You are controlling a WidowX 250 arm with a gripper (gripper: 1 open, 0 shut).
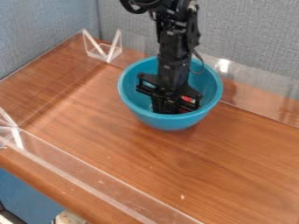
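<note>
A teal bowl [138, 109] sits on the wooden table toward the back middle. My black gripper [170, 103] reaches straight down into it from the top of the view, its lower end inside the bowl. The fingertips are dark and crowded against the bowl's interior, so I cannot tell how far apart they are or whether anything is between them.
The wooden table [222, 175] is clear in front and to the right of the bowl. Transparent low barriers run along its edges, with white angled braces [103, 48] at the back left. Grey padded walls stand behind and to the left.
</note>
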